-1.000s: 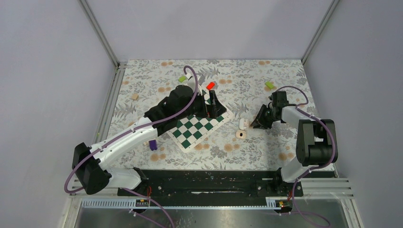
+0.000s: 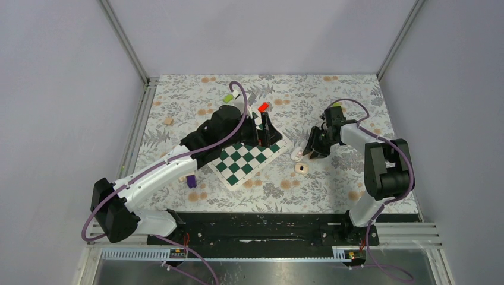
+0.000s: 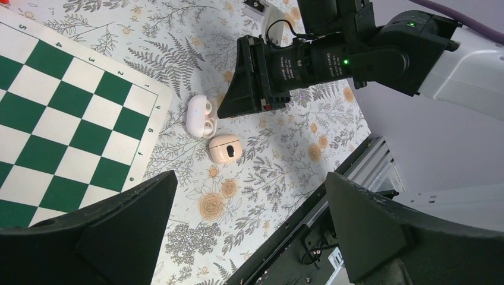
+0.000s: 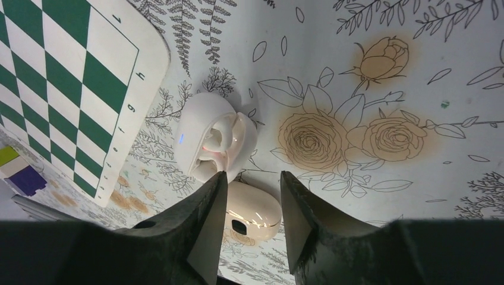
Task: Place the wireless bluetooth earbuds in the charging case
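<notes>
The white charging case (image 4: 195, 122) lies on the patterned tabletop with its lid raised. White rounded earbud shapes (image 4: 221, 133) sit in its hollows in the right wrist view; how deep they are seated I cannot tell. Close below it is a beige rounded case (image 4: 254, 208) with a seam and a black oval spot. My right gripper is part open over this area, its left fingertip overlapping the white case's lower edge in view; contact cannot be judged. Nothing is held between its fingers. Over the checkered board, my left gripper (image 2: 268, 129) stands wide open and empty.
The green-and-white checkered board (image 3: 83, 113) lies left of the cases. Farther off are a red block (image 2: 264, 107), a purple block (image 2: 191, 181) and a few other small blocks. Right and in front of the beige case, the tabletop is free.
My right gripper has moved left, toward the white case. That case has shifted slightly left and turned at an angle. The beige case and my left arm are where they were.
</notes>
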